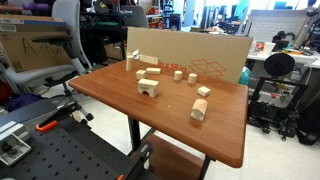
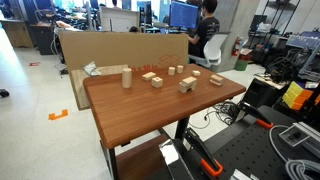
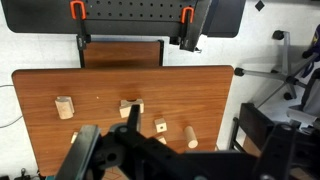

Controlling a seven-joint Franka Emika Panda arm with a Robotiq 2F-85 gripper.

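Pale wooden blocks lie spread over a brown table. Toward its near right part is a cylinder, and left of that a notched block. Small cubes and a flat block sit farther back. A second cylinder stands upright near one end. From above, the wrist view shows the notched block and a small cube. My dark gripper fills the lower middle there, covering part of the table; its fingers are hard to make out. Neither exterior view shows it.
A cardboard panel stands along the table's far side. A black base table with orange-red handles lies close by, separated by a gap. A person sits beyond the panel. Bare tabletop surrounds most blocks.
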